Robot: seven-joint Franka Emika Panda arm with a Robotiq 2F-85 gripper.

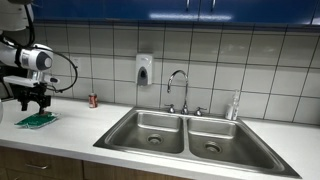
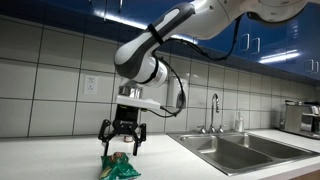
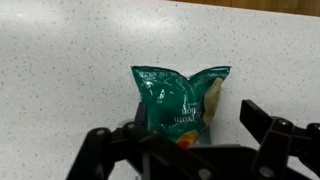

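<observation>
A green chip-type bag (image 3: 180,100) lies on the white speckled counter, its top edge crimped and a tan patch showing on its right side. Directly over the bag, my gripper points down with its fingers spread and nothing held between them. In the wrist view the lower part of the bag is hidden behind the gripper. From the second exterior view, the fingertips are close above or around the bag (image 2: 121,169); whether they touch it I cannot tell. The first exterior view has the bag (image 1: 37,120) at the counter's left end, under the gripper (image 1: 33,103).
A red can (image 1: 93,100) stands by the tiled wall, right of the arm. Farther right is the double steel sink (image 1: 188,159) with its faucet (image 1: 178,88), and a clear bottle (image 1: 233,106) behind it. Bare counter (image 1: 85,125) lies between bag and sink.
</observation>
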